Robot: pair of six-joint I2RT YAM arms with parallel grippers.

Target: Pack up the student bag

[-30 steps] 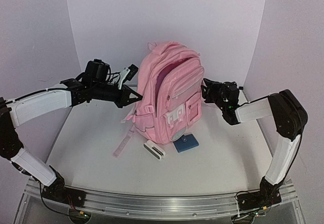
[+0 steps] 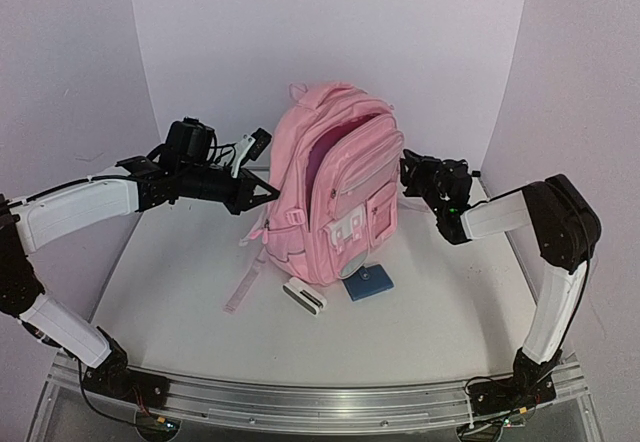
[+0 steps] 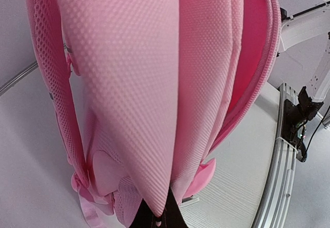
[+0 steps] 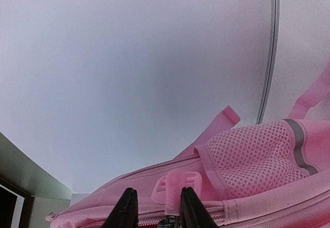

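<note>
A pink backpack (image 2: 340, 192) stands upright mid-table, its main compartment partly unzipped along the upper front. On its left side, my left gripper (image 2: 272, 194) is shut on the bag's pink fabric edge (image 3: 149, 150), which runs down between the fingers in the left wrist view. My right gripper is at the bag's right side, open, a gap showing between its fingers. In that gap sits a zipper slider (image 4: 167, 222) with a translucent pink pull tab (image 4: 175, 186). A white-and-dark case (image 2: 305, 296) and a blue notebook-like item (image 2: 368, 282) lie before the bag.
A pink strap (image 2: 245, 284) trails on the table at the bag's front left. The white table (image 2: 410, 337) is bare towards its metal front rail (image 2: 310, 397). Pale walls close in the left, right and back.
The right arm has shifted very slightly, its elbow drawing a little inward. The left arm, the bag and the items on the table look the same.
</note>
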